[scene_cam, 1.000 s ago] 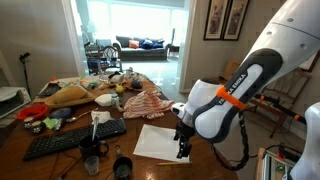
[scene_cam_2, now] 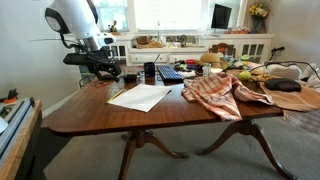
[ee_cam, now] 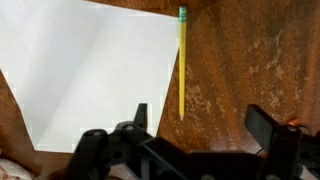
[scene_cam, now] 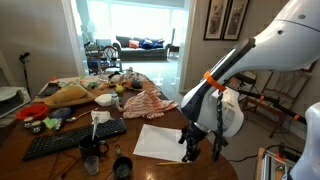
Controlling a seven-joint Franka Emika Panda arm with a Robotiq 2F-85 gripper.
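Note:
A yellow pencil (ee_cam: 182,65) with a green end lies on the wooden table, close beside the right edge of a white sheet of paper (ee_cam: 90,70) in the wrist view. My gripper is open above the table, its fingers set wide apart with nothing between them. The pencil's lower tip points into the space between the fingers. From exterior view 1, the gripper (scene_cam: 188,151) hangs over the paper's right side, and the pencil (scene_cam: 174,164) shows as a thin yellow line in front of the sheet.
A black keyboard (scene_cam: 75,138), dark mugs (scene_cam: 89,146) and a dark cup (scene_cam: 122,166) stand left of the paper. Behind it is a crumpled striped cloth (scene_cam: 149,105). A straw hat (scene_cam: 68,96) and several small items crowd the far left.
The arm and gripper have shifted slightly to the right and lower in exterior view 1. Paper, pencil and the other table items have stayed in place.

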